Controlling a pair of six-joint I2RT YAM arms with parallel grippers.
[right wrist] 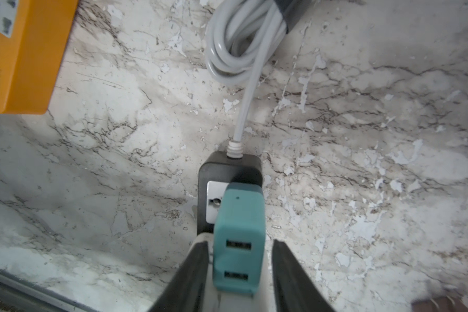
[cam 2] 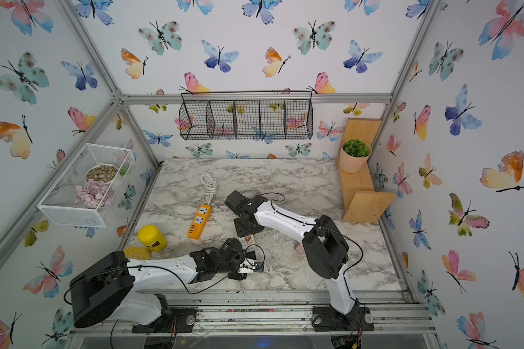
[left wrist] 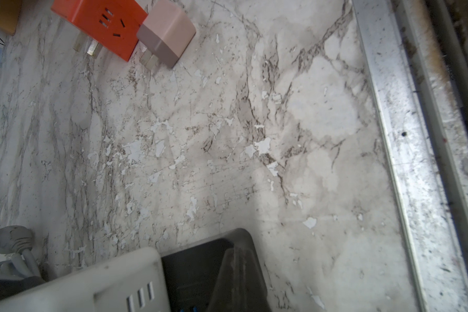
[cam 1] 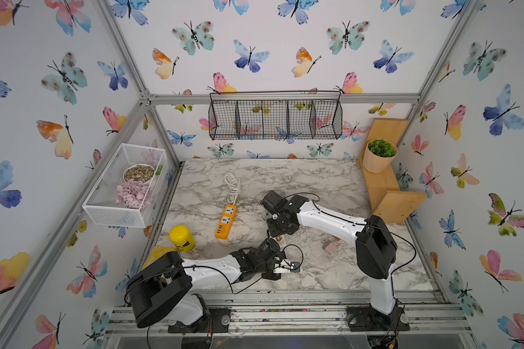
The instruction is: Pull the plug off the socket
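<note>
A teal plug (right wrist: 239, 228) stands on the power strip, whose black cable end (right wrist: 208, 171) and white socket face show in the right wrist view. How deep its pins sit is hidden. My right gripper is open, its blurred fingers (right wrist: 184, 283) on either side of the plug with gaps between. The strip's white body (left wrist: 114, 280) and dark near end (left wrist: 202, 270) show low in the left wrist view. There my left gripper looks shut, a dark tapered tip in front of that dark end; nothing shows between its fingers.
A pink adapter (left wrist: 166, 33) and a red one (left wrist: 106, 26) lie together to the right. An orange strip (cam 1: 225, 222) lies left, near a yellow container (cam 1: 181, 237). The back of the table (cam 1: 308, 174) is largely clear.
</note>
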